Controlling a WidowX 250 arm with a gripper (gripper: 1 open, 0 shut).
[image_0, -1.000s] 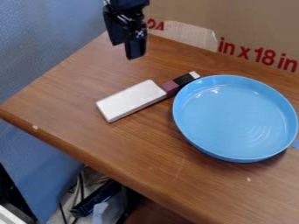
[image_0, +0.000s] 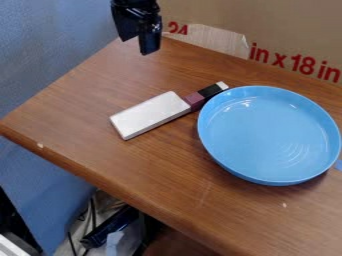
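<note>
My black gripper (image_0: 142, 38) hangs at the top of the view, partly cut off by the frame edge, above the back left of the wooden table; how its fingers stand is hard to tell. A white rectangular block (image_0: 148, 115) lies on the table below it, with a dark maroon piece (image_0: 202, 97) with a black, silver-tipped end at its upper right. A light blue round plate (image_0: 267, 135) sits on the right, close beside the dark piece.
The wooden table (image_0: 94, 150) has free room at the left and front. A cardboard box (image_0: 281, 35) with red print stands behind it. Cables and clutter lie below the table's left edge.
My gripper has moved up and a little left over the last second. The objects on the table have not moved.
</note>
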